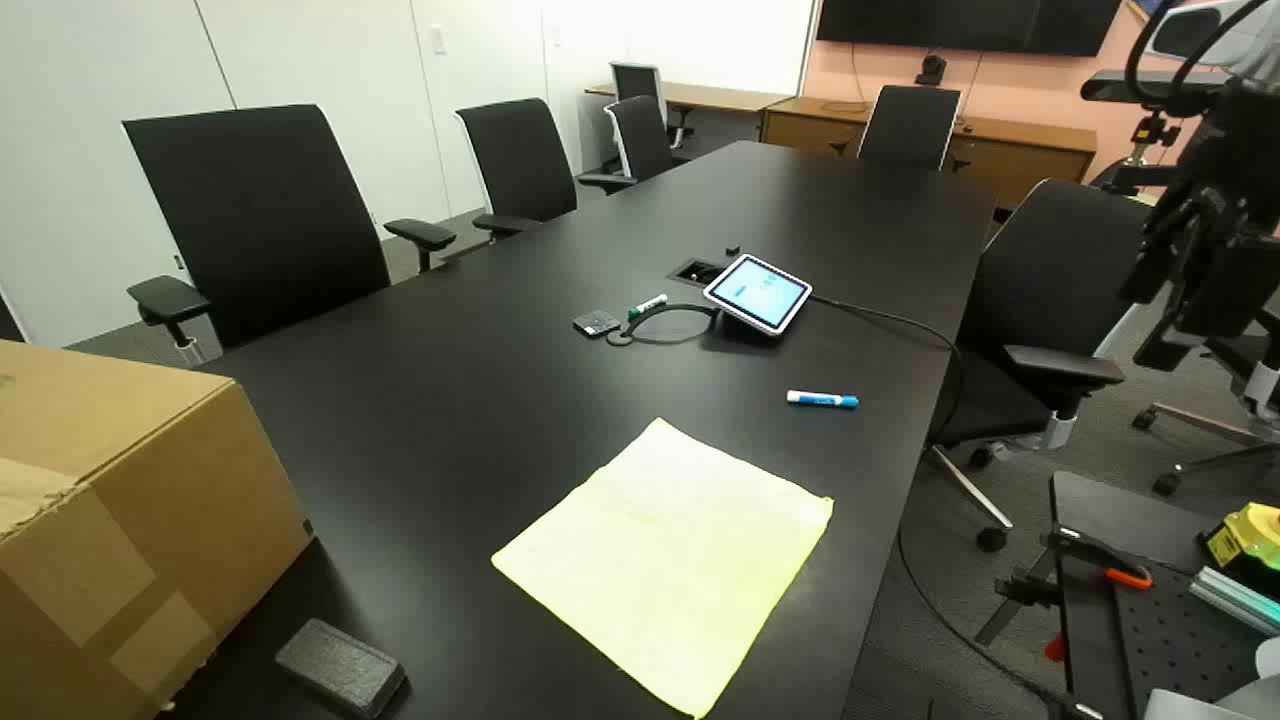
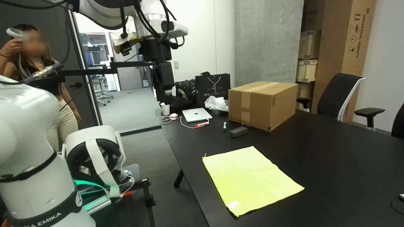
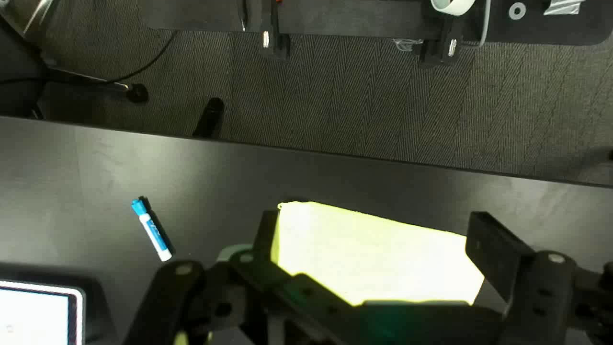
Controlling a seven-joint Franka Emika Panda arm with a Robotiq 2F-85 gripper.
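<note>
A yellow cloth [image 1: 672,558] lies spread out flat on the black table, near its edge; exterior view 2 shows the same cloth [image 2: 250,179] with one corner toward the box. My gripper is open in the wrist view, its two black fingers wide apart, with the cloth [image 3: 368,253] visible far below between them. Nothing is held. In exterior view 2 the gripper [image 2: 166,100] hangs high, pointing down, well clear of the tabletop. Part of the cloth is hidden behind the gripper body in the wrist view.
A blue marker [image 1: 822,400] and a tablet [image 1: 759,294] lie beyond the cloth. A cardboard box [image 2: 261,104], dark eraser [image 2: 238,131], green marker [image 2: 225,126] and laptop [image 2: 197,115] occupy the other end. Bare tabletop surrounds the cloth.
</note>
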